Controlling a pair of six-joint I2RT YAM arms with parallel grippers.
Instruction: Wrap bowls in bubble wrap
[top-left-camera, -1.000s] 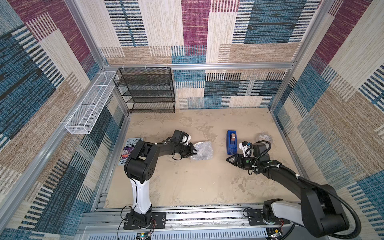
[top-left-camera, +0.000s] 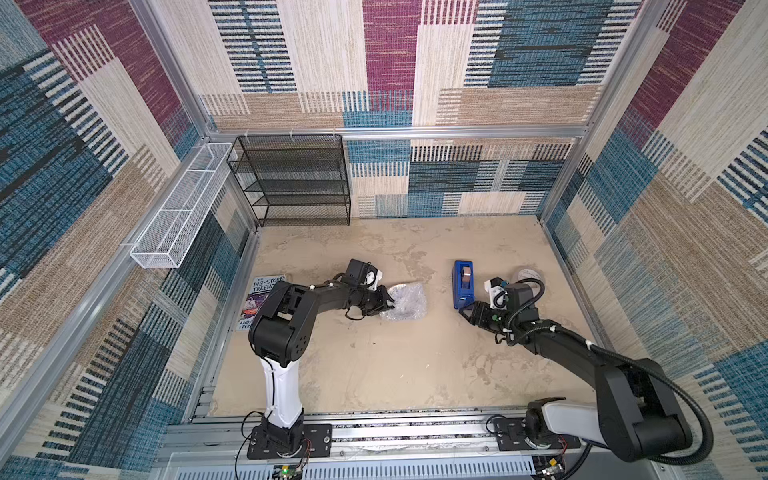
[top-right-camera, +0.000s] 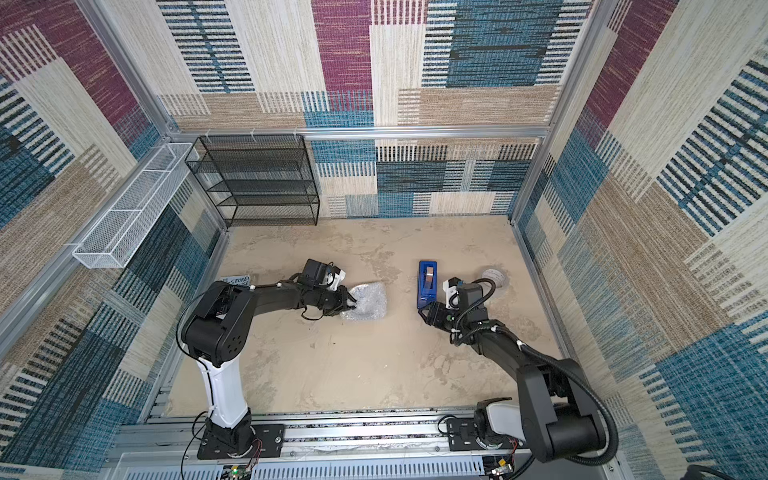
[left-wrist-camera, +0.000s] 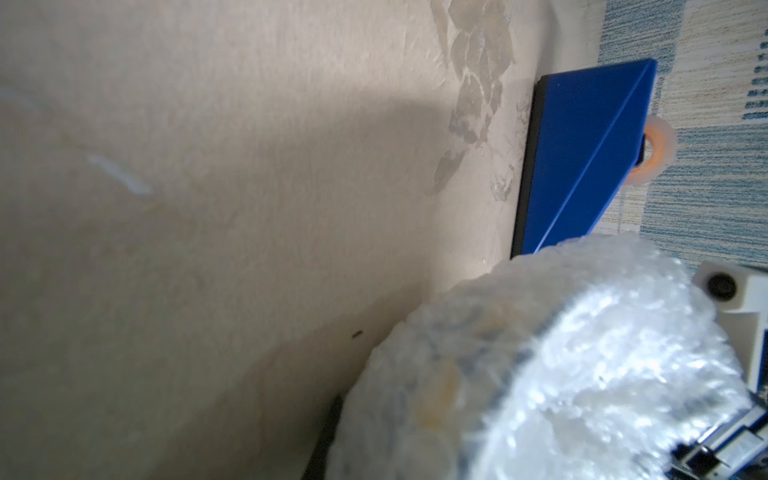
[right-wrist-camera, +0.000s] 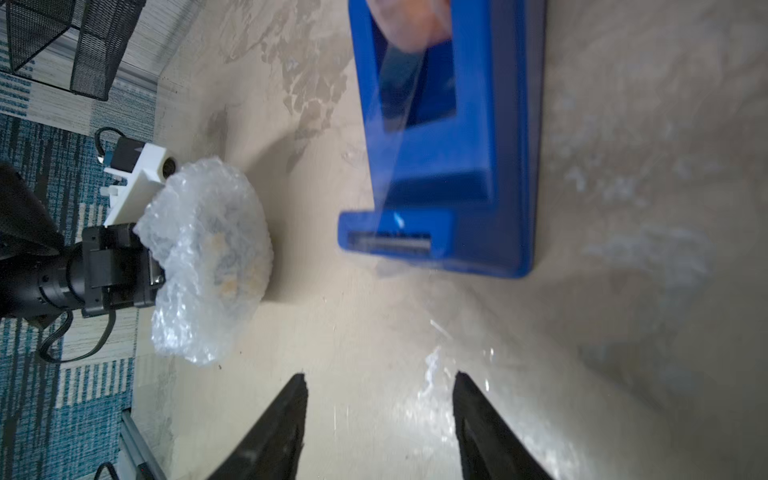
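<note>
A crumpled bubble-wrap bundle (top-left-camera: 406, 301), with a pale bowl shape faintly visible inside (right-wrist-camera: 220, 256), lies at centre-left. My left gripper (top-left-camera: 387, 301) is shut on its left edge. The blue tape dispenser (top-left-camera: 463, 284) with a tape roll stands to the right. My right gripper is part open with nothing between its fingers, at the dispenser's near end, where the cutter bar and a strip of tape show in the right wrist view.
A round translucent item (top-right-camera: 493, 277) sits behind the right arm. A book (top-left-camera: 256, 304) lies at the left edge, a black wire shelf (top-left-camera: 289, 200) at the back left. The front middle of the table is clear.
My right gripper has moved slightly back and rightward, at the dispenser's near end. The left arm and bundle have not visibly moved.
</note>
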